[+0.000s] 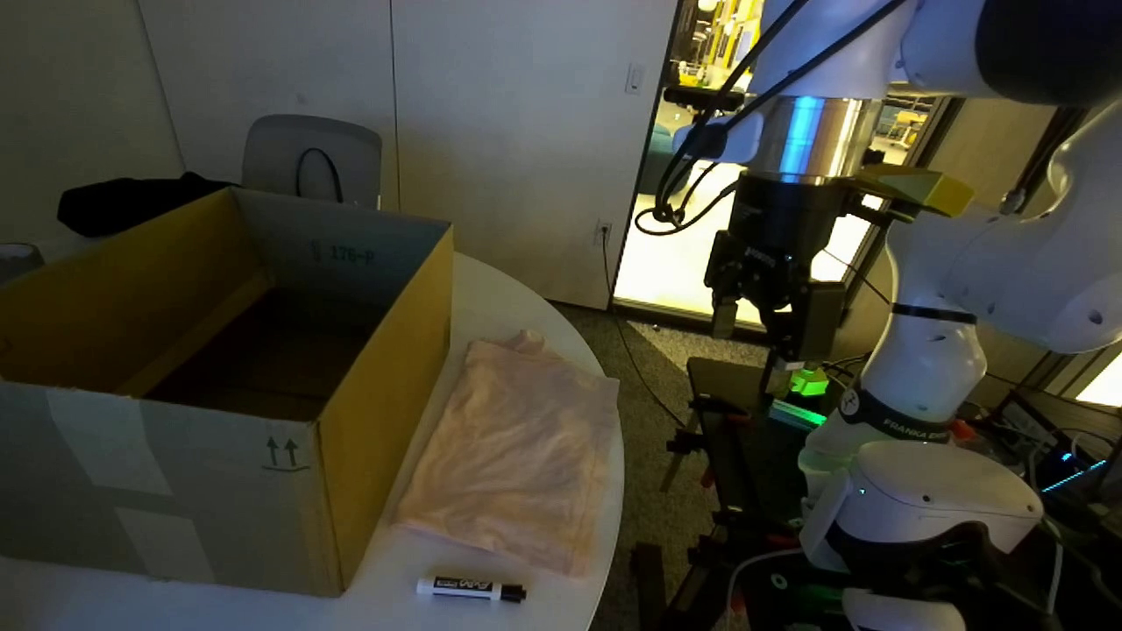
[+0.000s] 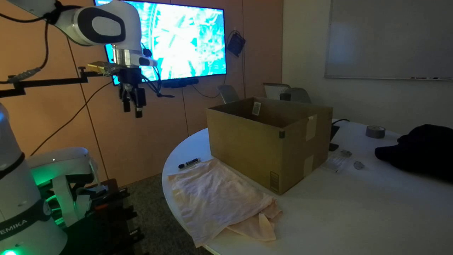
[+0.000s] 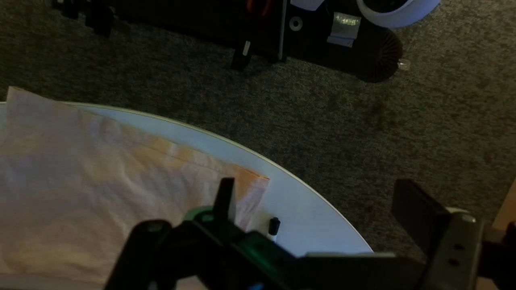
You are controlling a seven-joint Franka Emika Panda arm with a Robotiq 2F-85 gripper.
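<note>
My gripper (image 1: pixel 757 342) hangs high beside the round table, its fingers wide apart and empty. In the wrist view the two fingers (image 3: pixel 225 200) stand far from each other with carpet and table edge between. A pale pink cloth (image 1: pixel 515 442) lies flat on the table (image 1: pixel 494 284), slightly rumpled, with a folded corner (image 2: pixel 263 225) in exterior view 2. Near one end of the cloth rests a marker (image 1: pixel 470 589), white with a black cap. Its cap end (image 3: pixel 274 226) peeks out in the wrist view, the remainder hidden behind my gripper. Nothing touches my gripper.
A large open cardboard box (image 2: pixel 246 140) stands beside the cloth; its visible floor looks empty. Further along the table are a tape roll (image 2: pixel 375 131), a dark garment (image 2: pixel 418 153) and small clear items (image 2: pixel 357 165). A gap of carpet (image 3: pixel 314 130) separates table and robot base.
</note>
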